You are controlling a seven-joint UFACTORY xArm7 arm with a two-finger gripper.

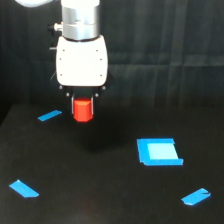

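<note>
A small red block [83, 110] hangs directly below the white gripper body, left of centre in the camera view. My gripper [83, 97] points down and is shut on the block's upper part. The block's lower part shows beneath the fingertips, over the dark table [95, 165]. Its exact height above the surface is hard to judge in the dark.
On the right lies a pale square [162, 151] framed in blue tape [142, 152]. Blue tape strips mark the table at back left [50, 115], front left [24, 189] and front right [196, 197]. Between these marks the table is bare.
</note>
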